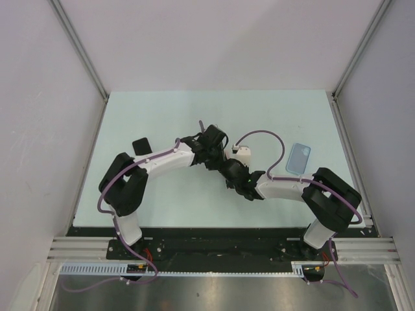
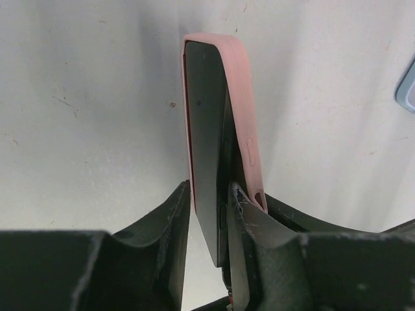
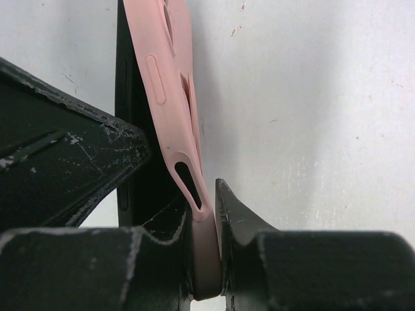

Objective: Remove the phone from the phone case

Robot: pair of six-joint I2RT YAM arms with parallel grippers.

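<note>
A black phone (image 2: 206, 123) sits partly inside a pink case (image 2: 241, 84) and leans out of it at the lower end in the left wrist view. My left gripper straddles that lower end, its fingers part open and a finger on each side of the phone. In the right wrist view, my right gripper is shut on the lower edge of the pink case, below its dark cutout. Behind the case shows the dark phone (image 3: 133, 84). From the top, the arms largely hide both items, mid-table.
A black flat object (image 1: 141, 146) lies at the left of the white table (image 1: 168, 107), and a pale blue-edged case (image 1: 298, 159) at the right. A black finger of the other arm (image 3: 65, 149) crowds the right wrist view. The back of the table is clear.
</note>
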